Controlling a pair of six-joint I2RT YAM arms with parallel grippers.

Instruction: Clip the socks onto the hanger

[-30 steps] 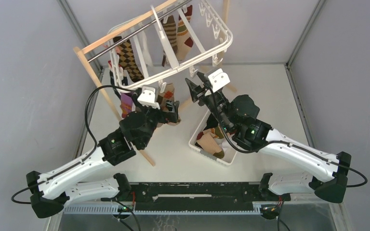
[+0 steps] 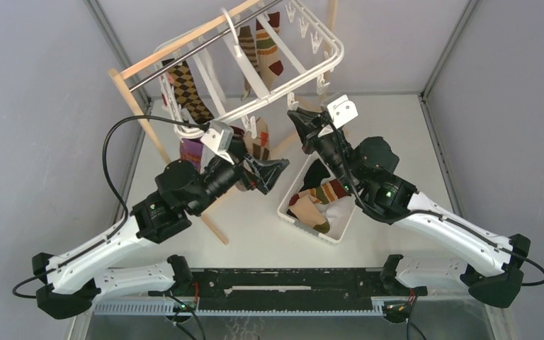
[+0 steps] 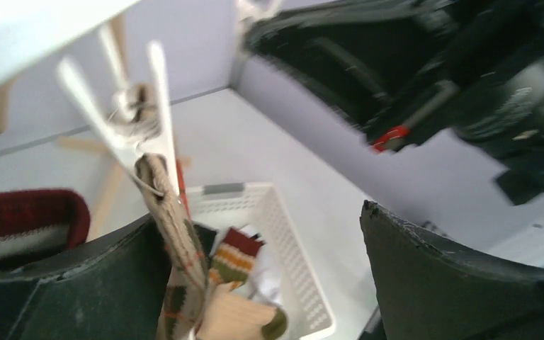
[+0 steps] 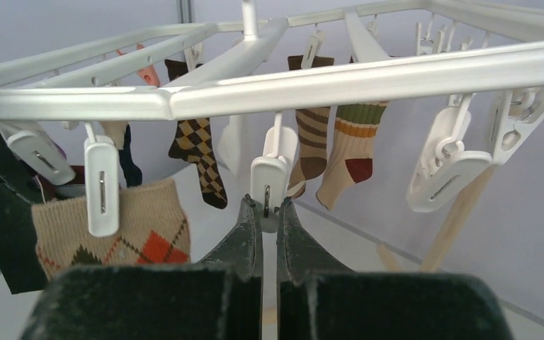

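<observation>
The white hanger point(image 2: 283, 92) holds several socks on clips, among them a checked one point(image 4: 198, 149) and a striped one point(image 4: 312, 145). My right gripper is shut on a white clip point(image 4: 269, 173) at the near rail. My left gripper point(image 2: 269, 177) stands open just below the rail, left of the right one; in the left wrist view a brown sock point(image 3: 173, 234) hangs from a clip beside one of its fingers. An argyle sock point(image 4: 134, 230) hangs from the clip left of my right gripper.
A white bin point(image 2: 301, 219) with several loose socks sits on the floor below my right arm. The wooden stand point(image 2: 134, 106) frames the hanger at the left. Free floor lies at the far right.
The left gripper has moved right and down, away from the hanging sock. The right gripper has closed on a clip and shifted right, with the near rail shifting along slightly.
</observation>
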